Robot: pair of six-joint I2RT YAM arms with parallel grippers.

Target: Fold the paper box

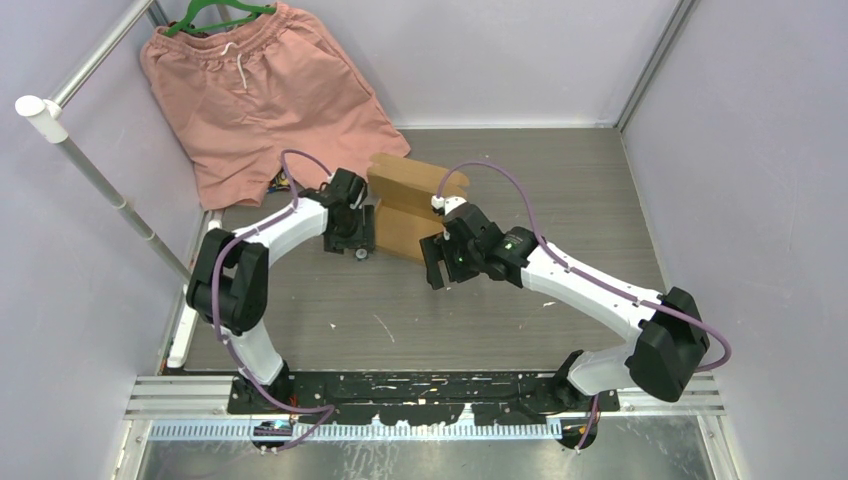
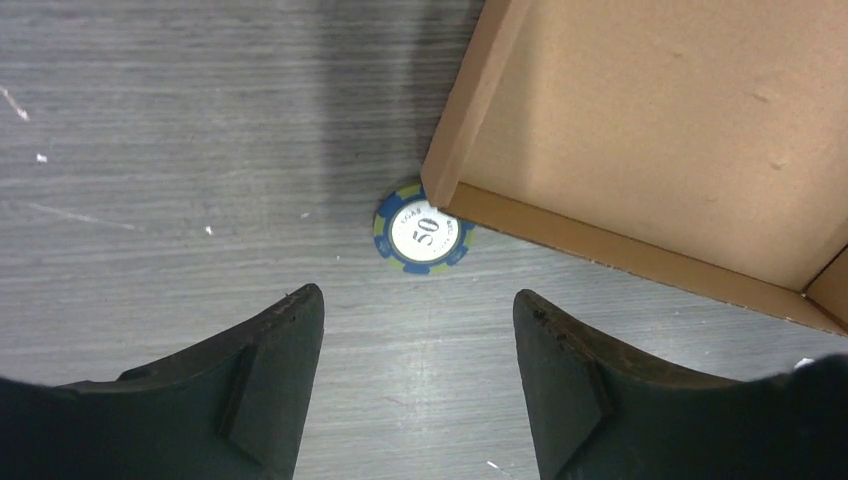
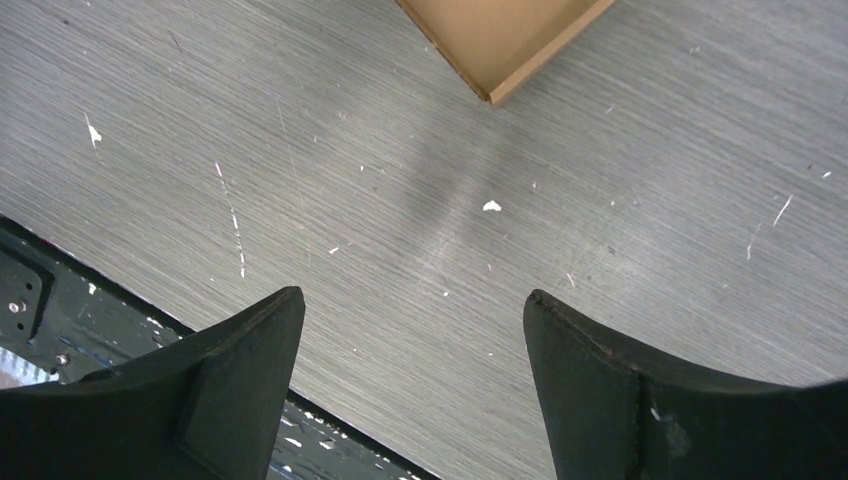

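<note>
The brown paper box [image 1: 405, 225] stands at the middle back with its lid raised; its tray [image 2: 650, 130] fills the upper right of the left wrist view, and a corner [image 3: 510, 50] shows atop the right wrist view. My left gripper is open just beside the box's left side, above a blue-green chip [image 2: 420, 240] marked 50 that touches the box's corner. My right gripper hovers open over bare table in front of the box's right part, nothing between its fingers.
Pink shorts [image 1: 260, 100] on a green hanger hang at the back left, from a white pole frame [image 1: 90, 170]. The table's front and right [image 1: 570, 200] are mostly clear.
</note>
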